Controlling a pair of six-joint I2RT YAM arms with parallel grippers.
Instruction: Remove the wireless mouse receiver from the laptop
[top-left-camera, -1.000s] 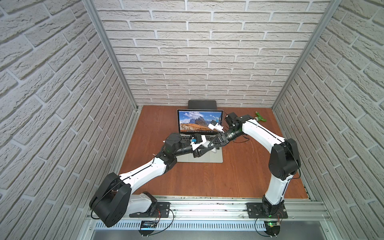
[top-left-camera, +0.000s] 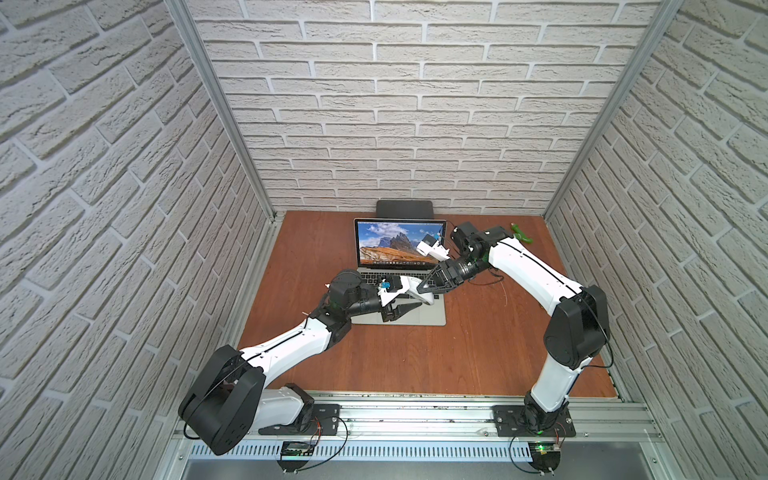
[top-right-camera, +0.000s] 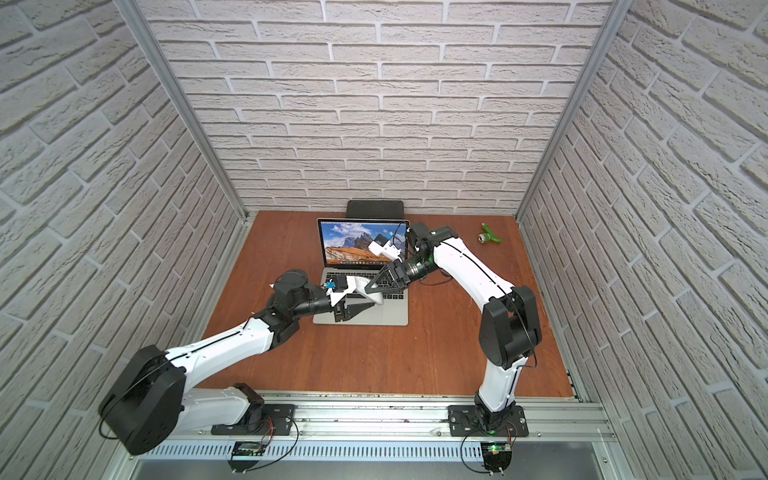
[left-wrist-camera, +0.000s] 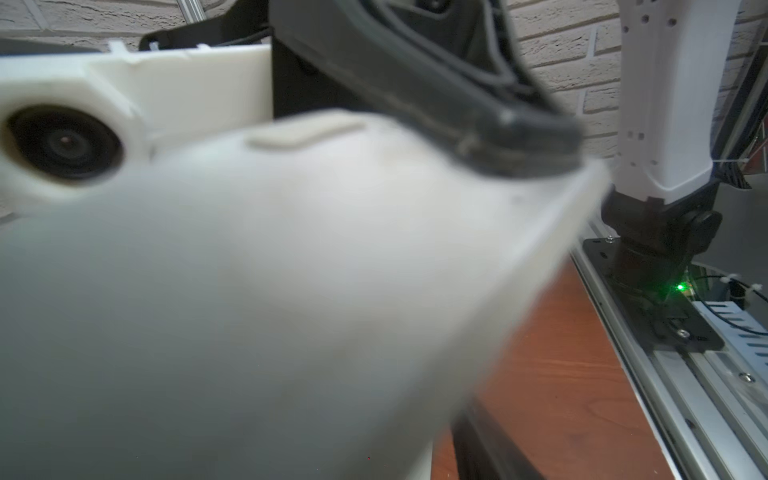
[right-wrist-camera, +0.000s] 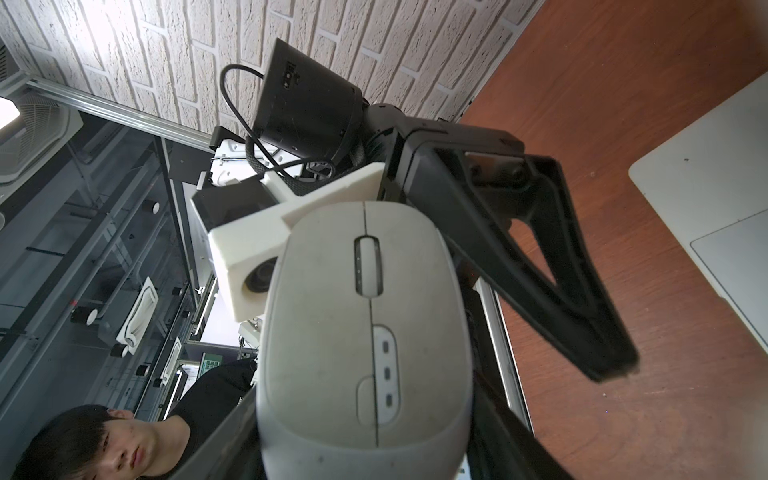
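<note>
An open silver laptop (top-left-camera: 400, 240) stands mid-table, screen lit. Above its keyboard my right gripper (top-left-camera: 425, 286) is shut on a white wireless mouse (right-wrist-camera: 364, 336), which fills the bottom middle of the right wrist view and, blurred, much of the left wrist view (left-wrist-camera: 264, 304). My left gripper (top-left-camera: 393, 302) is open, facing the mouse from the left, very close to it; one black finger (left-wrist-camera: 512, 136) shows over the mouse's edge in the left wrist view. I cannot make out a receiver on the laptop.
A green object (top-right-camera: 491, 237) lies at the back right of the table. A dark panel (top-left-camera: 404, 206) stands behind the laptop. The wooden table is clear in front of the laptop and on the left. A person (right-wrist-camera: 120, 440) shows in the right wrist view.
Both arms have shifted slightly over the last second, staying close together over the keyboard. The mouse shows a little more between the grippers than a second ago.
</note>
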